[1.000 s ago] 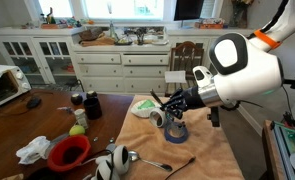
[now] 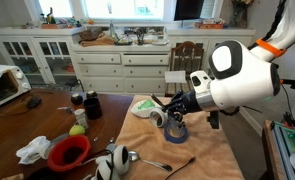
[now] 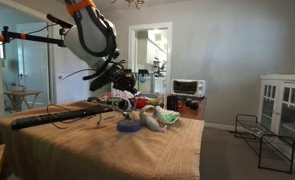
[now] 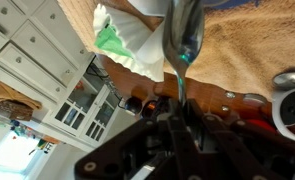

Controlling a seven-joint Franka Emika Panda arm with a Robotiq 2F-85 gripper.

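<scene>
In the wrist view my gripper is shut on the handle of a shiny metal spoon [image 4: 184, 35], its rounded end pointing away from the fingers. From the side, the gripper [image 2: 174, 102] hangs over the cloth-covered part of the table, above a roll of blue tape. The second exterior view also puts it above the roll of blue tape. The spoon is too small to make out clearly from outside.
Left of the roll of tape lies a white cup-like object [image 2: 158, 117], with a white and green bag [image 2: 143, 106] behind it. Other cutlery [image 2: 150, 161] rests on the cloth. A red bowl [image 2: 69, 152] and dark jars [image 2: 92, 107] stand on the bare wood. Cloth is clear toward the front right.
The gripper and forearm have shifted slightly down over the roll of tape. The objects on the table look unmoved.
</scene>
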